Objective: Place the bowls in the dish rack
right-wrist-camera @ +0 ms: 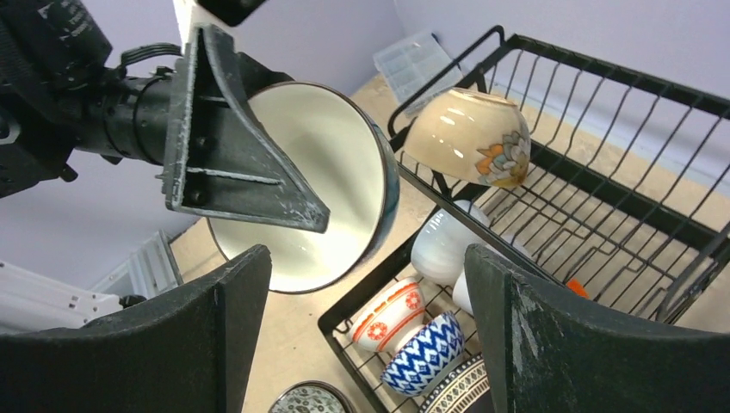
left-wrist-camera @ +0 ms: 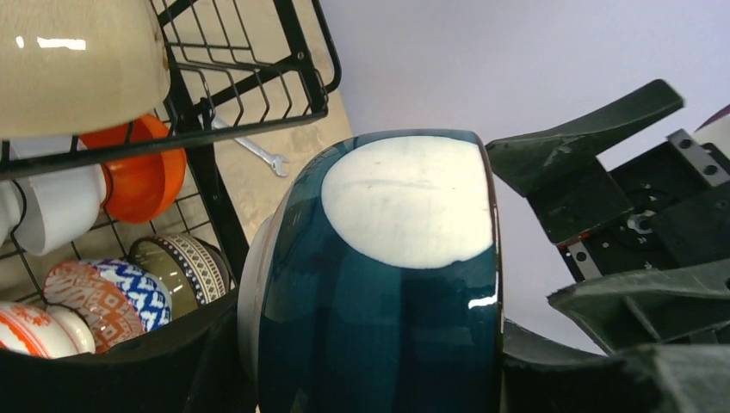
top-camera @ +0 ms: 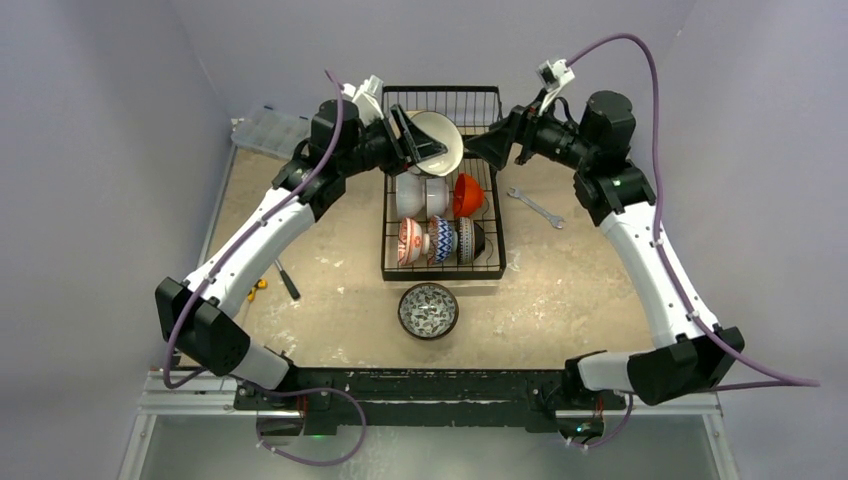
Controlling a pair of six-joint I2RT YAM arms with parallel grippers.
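Observation:
A blue bowl with a white inside [top-camera: 440, 150] hangs above the black dish rack [top-camera: 442, 273], its rim gripped by my left gripper [top-camera: 424, 160]. In the left wrist view the blue bowl's glossy outer side [left-wrist-camera: 379, 318] fills the middle. My right gripper [top-camera: 492, 152] stands open to the right of that bowl, apart from it, with nothing between its fingers. On the upper tier sits a cream flowered bowl [right-wrist-camera: 473, 138]. Lower down, white bowls [top-camera: 410, 195], an orange bowl [top-camera: 467, 195] and several patterned bowls [top-camera: 441, 240] stand tilted. A black-rimmed patterned bowl [top-camera: 428, 310] lies before the rack.
A wrench [top-camera: 537, 208] lies right of the rack. At the back left stands a clear plastic box [top-camera: 268, 131], and a dark-handled tool [top-camera: 288, 281] is at the left. The table's right front is clear.

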